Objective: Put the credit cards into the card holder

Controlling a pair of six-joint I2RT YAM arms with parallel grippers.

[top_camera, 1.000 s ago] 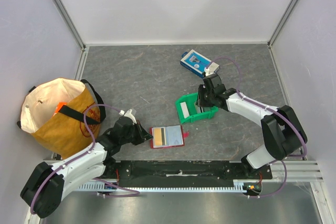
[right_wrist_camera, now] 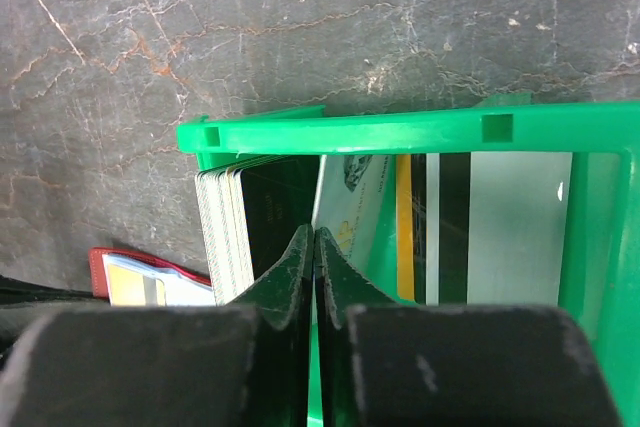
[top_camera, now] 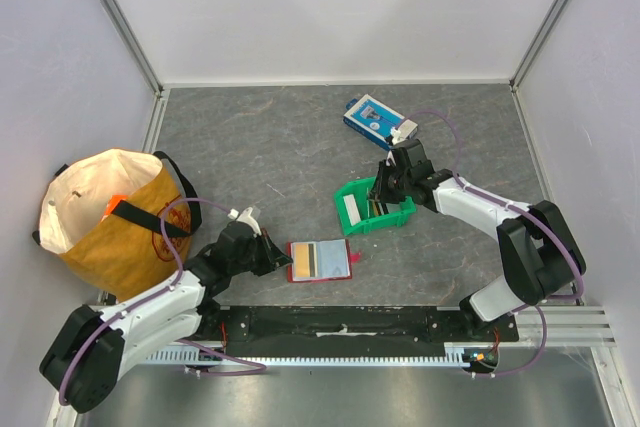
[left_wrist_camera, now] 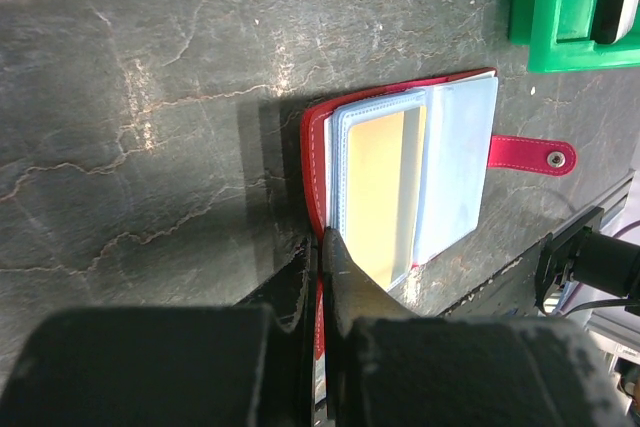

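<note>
The card holder [left_wrist_camera: 456,162], red with clear sleeves, lies spread on the table with a tan card [left_wrist_camera: 372,197] showing in a sleeve. My left gripper is shut at the holder's left edge, its tips over the red border. Several cards stand in a green tray [top_camera: 346,221]: a stack with white edges [right_wrist_camera: 222,232], a pale printed card [right_wrist_camera: 352,209], and more to the right. At the pale card's upright edge, inside the tray, are the tips of my right gripper. They are close together; whether they pinch it cannot be told.
A blue and white box [top_camera: 372,119] lies behind the tray. On the left stands a yellow bag [top_camera: 140,237] with a black handle. Clear grey tabletop [top_camera: 260,147] stretches between the bag and the tray.
The right gripper has shifted slightly in the tray, and its fingers look different against the cards. The left arm, the holder and the tray stay where they were.
</note>
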